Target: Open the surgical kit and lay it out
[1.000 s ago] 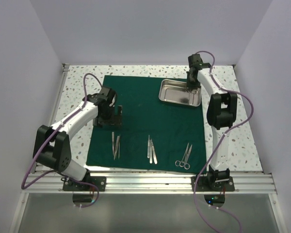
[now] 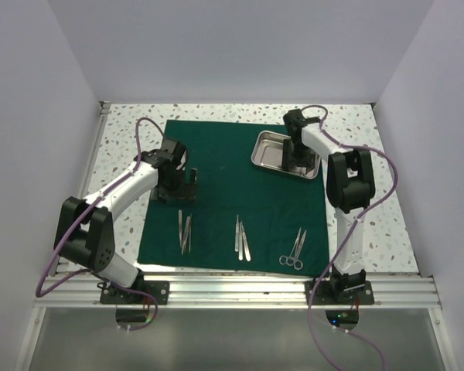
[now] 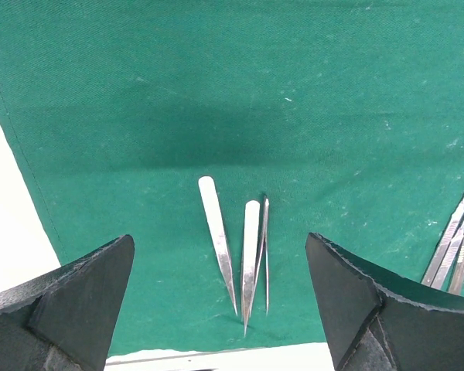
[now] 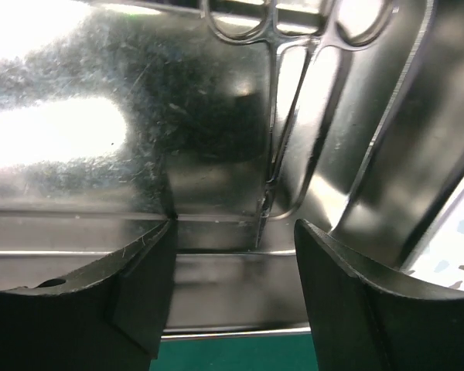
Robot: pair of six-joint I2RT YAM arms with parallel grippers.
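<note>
A steel tray (image 2: 267, 158) lies on the far right of the green cloth (image 2: 224, 193). Inside it are scissors (image 4: 277, 116), handles up and tips between my right fingers as the right wrist view looks down. My right gripper is over the tray with its fingers apart, gripping nothing. On the cloth's left, my left gripper (image 2: 178, 193) stands open and empty. Tweezers (image 3: 250, 255) lie in front of it. Scalpel handles (image 2: 240, 238) are grouped at the front middle, and more scissors (image 2: 294, 251) at the front right.
A speckled tabletop (image 2: 383, 239) borders the cloth. The cloth's middle is bare between the left arm and the tray. The tray's raised walls surround the right gripper's working area.
Over the last second my right gripper has shifted left and toward the front over the tray. The tray has shifted slightly. The left arm has barely moved.
</note>
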